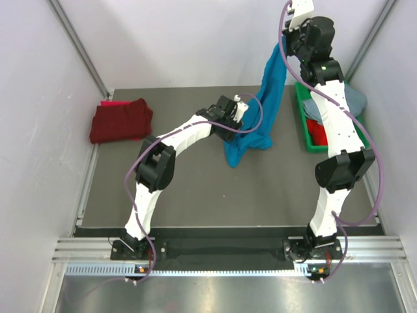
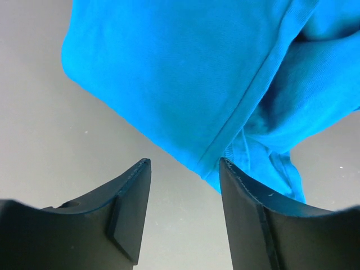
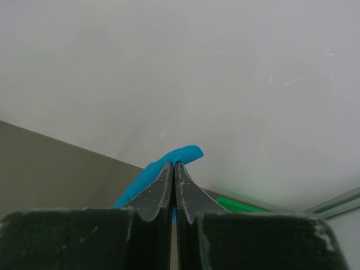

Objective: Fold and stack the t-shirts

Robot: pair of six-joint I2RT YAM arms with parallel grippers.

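Note:
A blue t-shirt (image 1: 272, 85) hangs stretched upward at the top view's upper right, its lower end resting on the table. My right gripper is raised high and shut on a bunched tip of it, blue cloth (image 3: 183, 154) showing at the fingertips. Low by the shirt's bottom end, my left gripper stands open. In the left wrist view, the shirt's hem corner (image 2: 207, 169) reaches beside the right-hand finger, and bare table shows across most of the gap. Folded dark red cloth (image 1: 122, 121) lies on brighter red at the table's far left.
A green bin (image 1: 317, 149) stands at the right, holding a grey-blue garment (image 1: 355, 100) and a red one (image 1: 316, 132), partly behind my right arm. The front and middle of the table (image 1: 221, 195) are bare. White walls enclose the sides and back.

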